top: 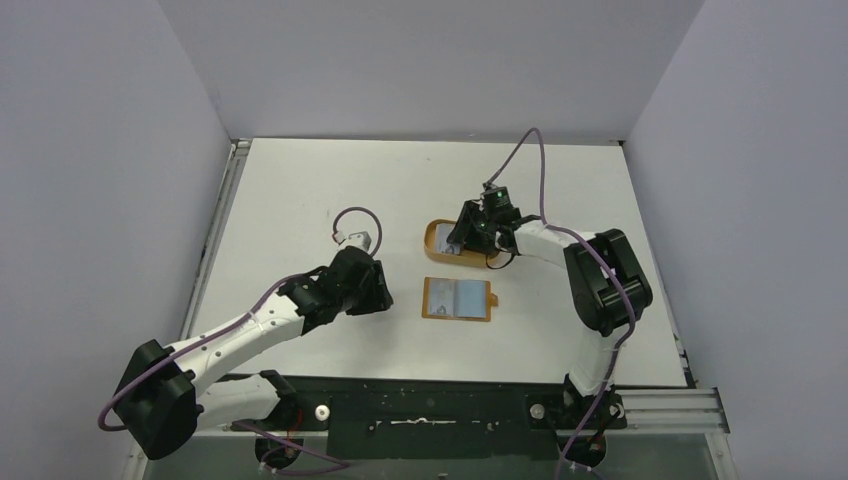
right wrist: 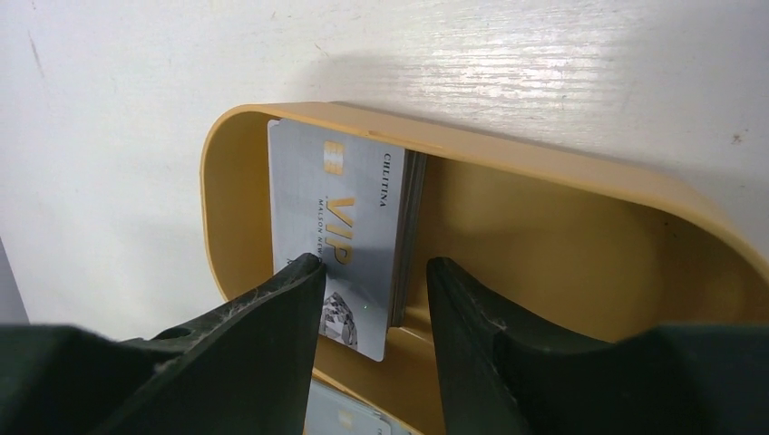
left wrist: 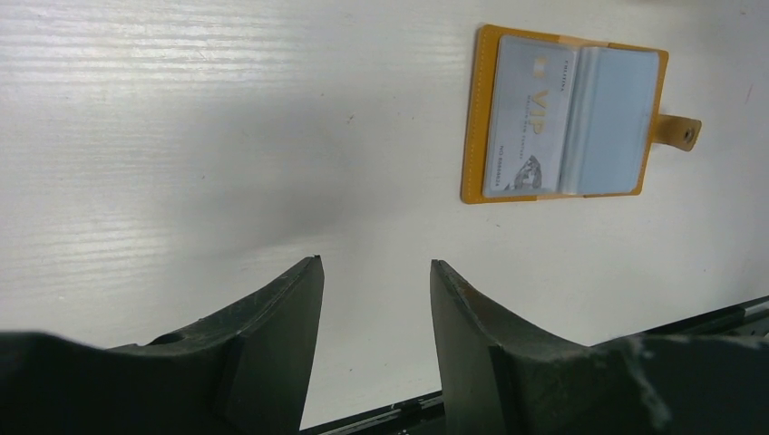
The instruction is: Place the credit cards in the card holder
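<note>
A stack of silver VIP cards leans at one end of an orange tray, the left end in the top view. Over that tray, my right gripper has its fingers parted, one in front of the top card's face and the other past the stack's edge; whether either touches is unclear. The orange card holder lies open on the table, with a VIP card under its left clear sleeve and a pale blue right sleeve. My left gripper is open and empty, left of the holder.
The tray sits just behind the holder, with a narrow strip of table between them. White table is bare at the left and back. The holder's strap sticks out on its right.
</note>
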